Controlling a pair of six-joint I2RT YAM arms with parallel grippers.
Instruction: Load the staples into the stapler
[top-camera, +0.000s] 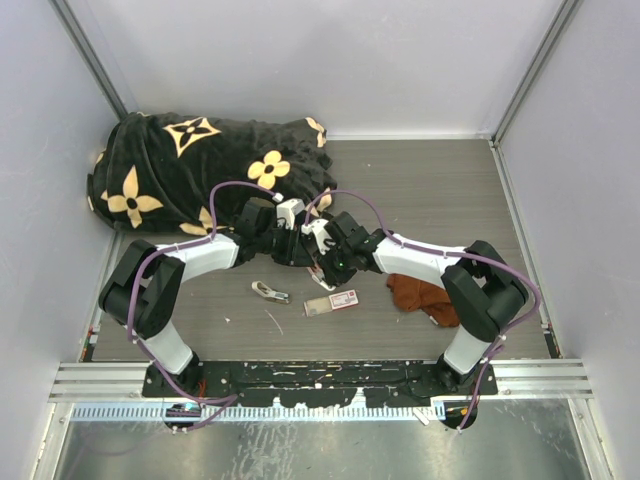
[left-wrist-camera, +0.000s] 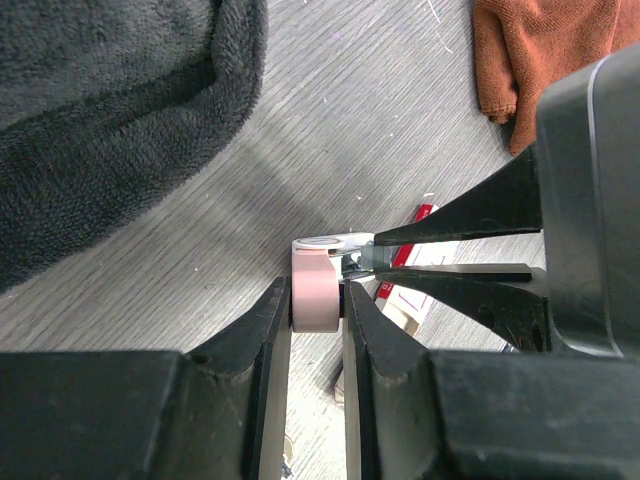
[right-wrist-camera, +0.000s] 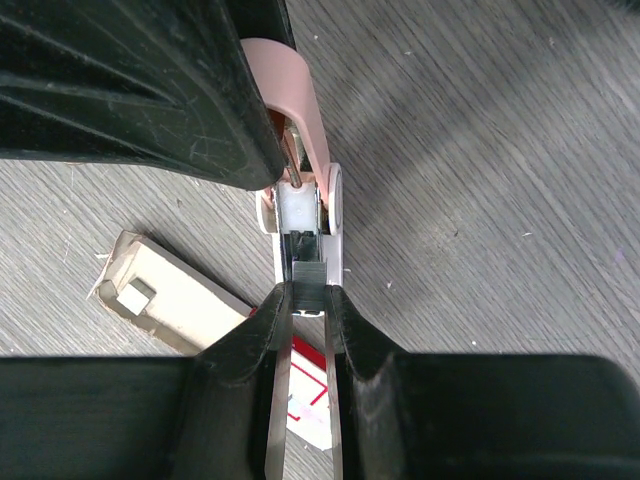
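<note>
The pink-and-white stapler (right-wrist-camera: 288, 80) is opened out, its pink cover pinched by my left gripper, which is shut on it. A short grey strip of staples (right-wrist-camera: 309, 280) sits between the fingertips of my right gripper, shut on it. That strip lies at the white channel (right-wrist-camera: 299, 207) of the stapler, near its outer end; whether it is fully seated I cannot tell. Seen from the left wrist, the right fingers (left-wrist-camera: 470, 217) reach in from the right beside the stapler. From the top, both grippers meet near mid-table and hide most of it.
Below the grippers lies a staple box (top-camera: 331, 302) with an open end. A small silver-and-white object (top-camera: 270, 292) and a thin strip (top-camera: 274, 322) rest left of it. A brown cloth (top-camera: 422, 298) lies right; a dark flowered blanket (top-camera: 215, 165) fills the back left.
</note>
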